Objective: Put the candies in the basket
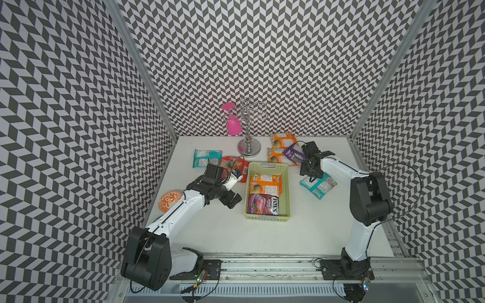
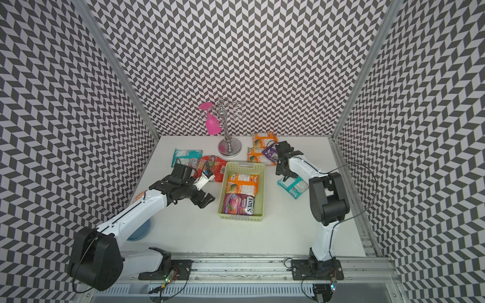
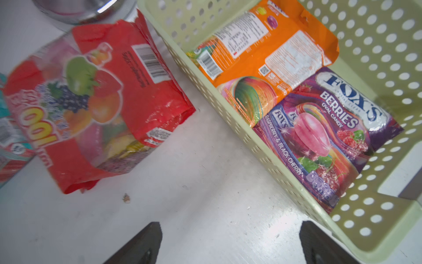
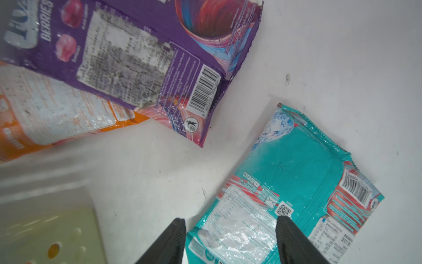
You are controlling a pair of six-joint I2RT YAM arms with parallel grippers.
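The green basket point(image 1: 283, 202) holds an orange bag point(image 3: 281, 57) and a Fox's berries bag point(image 3: 316, 140). My left gripper stands open beside it, near a red bag point(image 3: 101, 105), holding nothing. My right gripper hovers over a teal bag point(image 4: 290, 176), fingers apart, with a purple bag point(image 4: 149, 57) and an orange bag point(image 4: 52, 105) beyond it. Another teal bag point(image 1: 206, 157) lies at the back left, and more orange bags point(image 1: 282, 138) at the back.
A metal stand point(image 1: 248, 147) with a pink glass point(image 1: 233, 124) is behind the basket. An orange-patterned bowl point(image 1: 169, 201) sits at the left, a blue dish point(image 2: 140, 231) at the left front. The front right of the table is clear.
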